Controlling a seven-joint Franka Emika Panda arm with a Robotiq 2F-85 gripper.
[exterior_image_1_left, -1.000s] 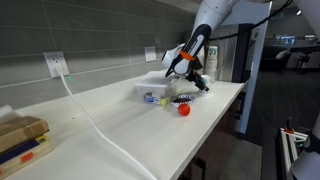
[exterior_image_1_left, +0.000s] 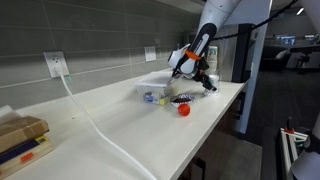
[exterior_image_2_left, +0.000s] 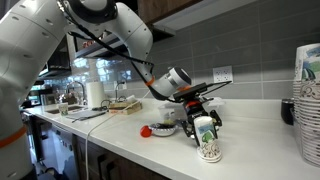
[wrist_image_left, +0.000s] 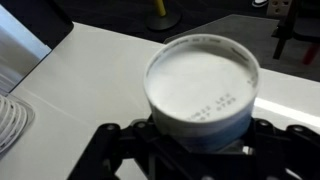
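A white cup with a green-marked label (exterior_image_2_left: 207, 140) is near the counter's front, tilted slightly in exterior view 2. My gripper (exterior_image_2_left: 201, 116) reaches down to it from behind, close against it. In the wrist view the cup's pale round end (wrist_image_left: 202, 82) fills the middle, above the dark gripper. The cup hides most of the finger surfaces, so whether they press on it cannot be told. From exterior view 1, the gripper (exterior_image_1_left: 209, 88) appears small at the counter's far end.
A tall stack of patterned cups or bowls (exterior_image_2_left: 308, 100) stands at the right. A red ball (exterior_image_1_left: 184, 110) and a dark dish (exterior_image_1_left: 181, 99) lie nearby, with a pale bin (exterior_image_1_left: 154, 90) behind. Much of the counter (exterior_image_1_left: 110, 130) toward exterior view 1 is clear.
The gripper has shifted slightly to the right in exterior view 1, with a white shape now showing beside it. The ball, dish and bin have not moved.
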